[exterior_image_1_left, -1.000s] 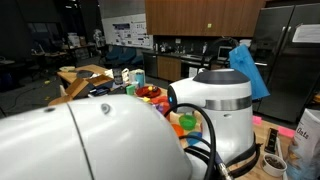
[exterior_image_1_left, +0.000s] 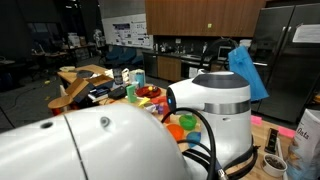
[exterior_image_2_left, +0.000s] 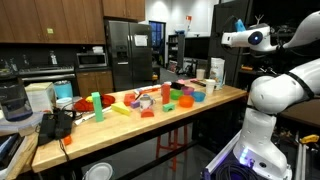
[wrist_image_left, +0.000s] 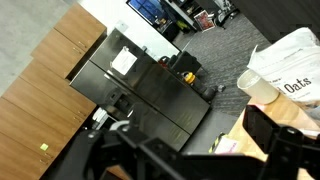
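In the wrist view my gripper stands open along the bottom edge, its dark fingers wide apart. No object shows between them. A white cup-like container (wrist_image_left: 258, 87) and a white bag marked Oats (wrist_image_left: 285, 70) are beyond the right finger. In the second exterior view, the arm (exterior_image_2_left: 250, 38) reaches up high at the right, well above the long wooden table (exterior_image_2_left: 150, 125). Orange, green and blue bowls (exterior_image_2_left: 198, 97) sit toward the table's right end. Beside the arm in the first exterior view hangs a blue sheet-like piece (exterior_image_1_left: 249, 75); its attachment is unclear.
Several items crowd the table, among them a green block (exterior_image_2_left: 97, 106) and a red cylinder (exterior_image_2_left: 166, 90). A steel fridge (exterior_image_2_left: 132, 62) stands behind. The white arm links (exterior_image_1_left: 105, 145) hide much of the near table in the first exterior view.
Compared with a second ago, the near arm link sits slightly lower in the first exterior view. Compared with about a second ago, little differs. The table objects have stayed put.
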